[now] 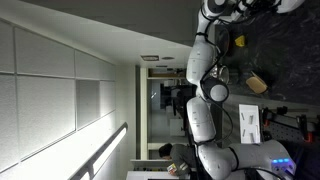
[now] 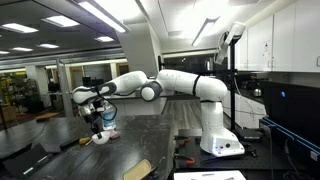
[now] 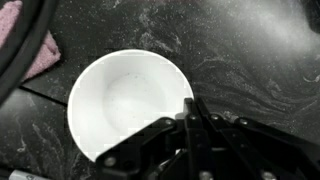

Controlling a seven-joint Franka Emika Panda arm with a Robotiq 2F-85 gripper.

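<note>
A round white bowl [image 3: 128, 100] fills the middle of the wrist view, its inside empty. From the lower right my dark gripper reaches to the bowl's right rim. The fingers look shut, with the fingertips right at that rim; whether the thin rim lies between them is hard to tell. In exterior view 2 the white bowl [image 2: 101, 138] shows small at the far left end of the arm, close to the gripper. At the top right edge of exterior view 1 the fingertips are out of clear sight.
A pink cloth [image 3: 42, 52] lies left of the bowl. Exterior view 1 shows a yellow item [image 1: 240, 41] and a tan block [image 1: 257, 84] on the dark table. White paper [image 1: 249, 123] lies closer to the arm's base. Much of the dark tabletop [image 2: 50, 165] is bare.
</note>
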